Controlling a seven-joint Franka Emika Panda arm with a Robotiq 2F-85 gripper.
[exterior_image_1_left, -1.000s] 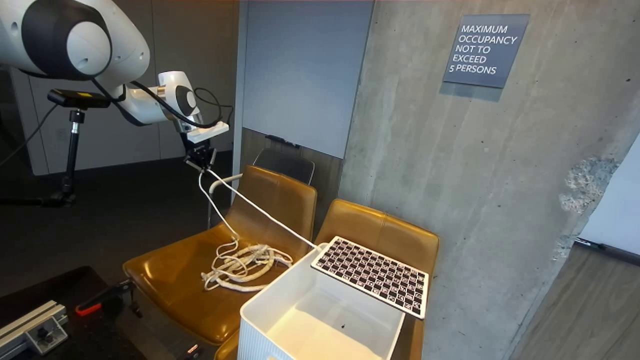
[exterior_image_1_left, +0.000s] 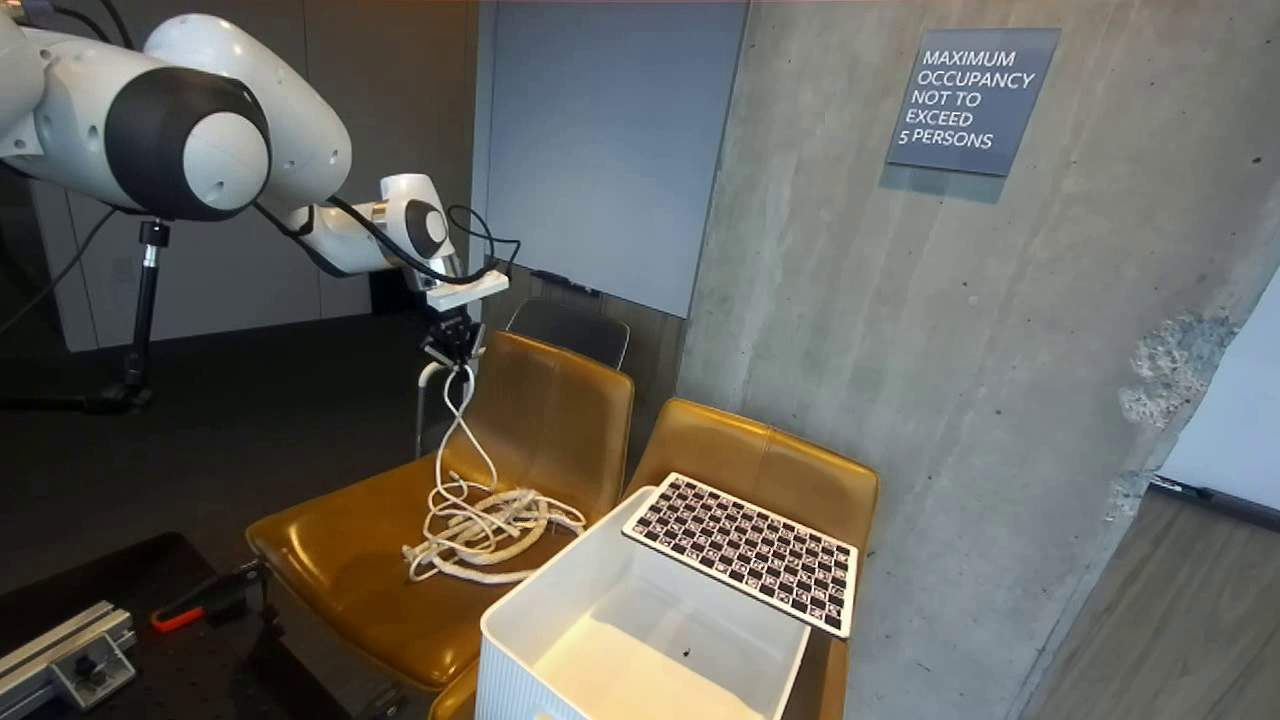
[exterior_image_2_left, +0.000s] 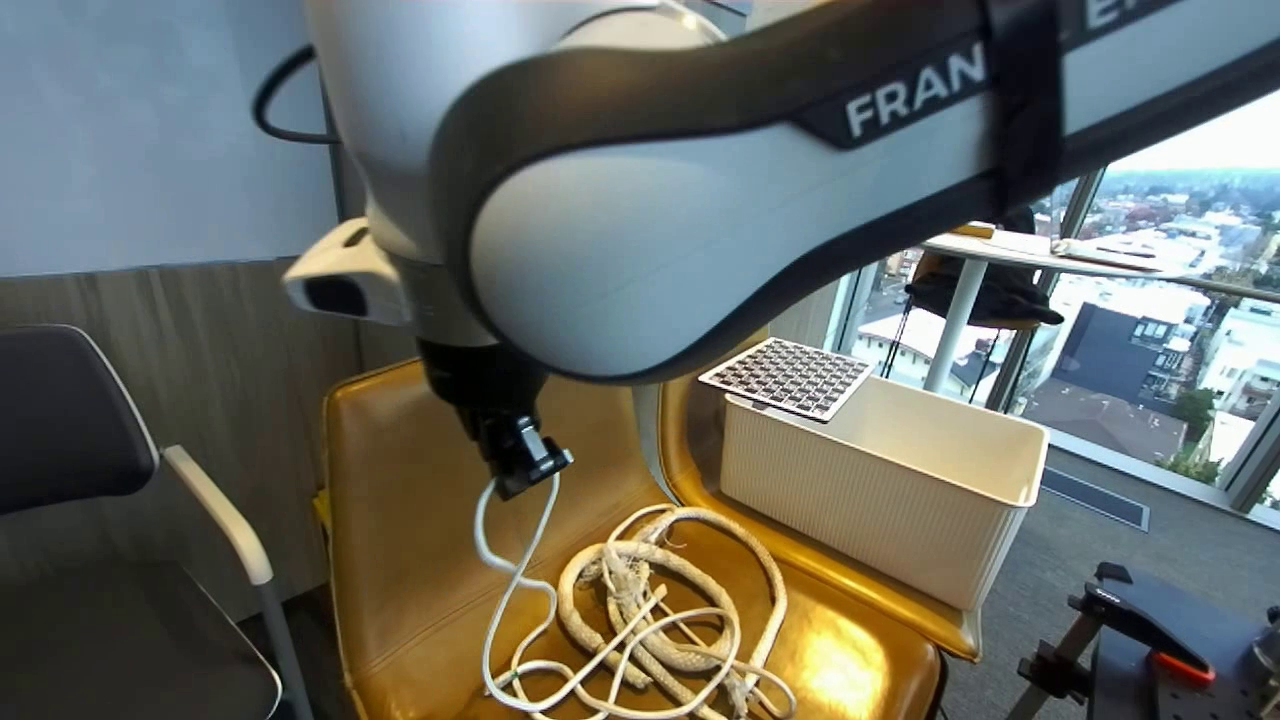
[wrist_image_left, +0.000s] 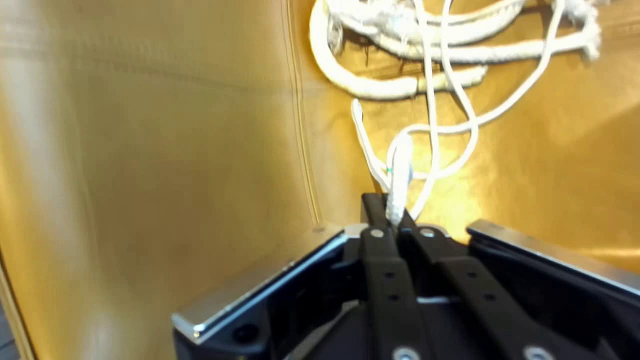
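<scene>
My gripper is shut on a thin white cord (wrist_image_left: 400, 171), which shows pinched between the fingertips in the wrist view. From the fingers the cord hangs in a loop above the left mustard chair (exterior_image_1_left: 348, 528), also seen in exterior view 2, where the gripper (exterior_image_2_left: 534, 466) hangs in front of the backrest. Below it, a tangled pile of thicker off-white rope (exterior_image_2_left: 732, 600) and more thin cord lies on the seat. One loose cord end (wrist_image_left: 356, 108) shows close to the fingertips.
A white bin (exterior_image_1_left: 576, 600) stands on the right chair, a checkered board (exterior_image_1_left: 750, 546) resting across its back rim. A dark chair with an armrest (exterior_image_2_left: 228, 516) stands left in exterior view 2. A dark table with a red-marked tool (exterior_image_1_left: 180, 618) sits at front left.
My gripper has moved right and slightly down, the cord still in it. The strand that stretched taut to the bin's back edge now hangs slack over the left chair.
</scene>
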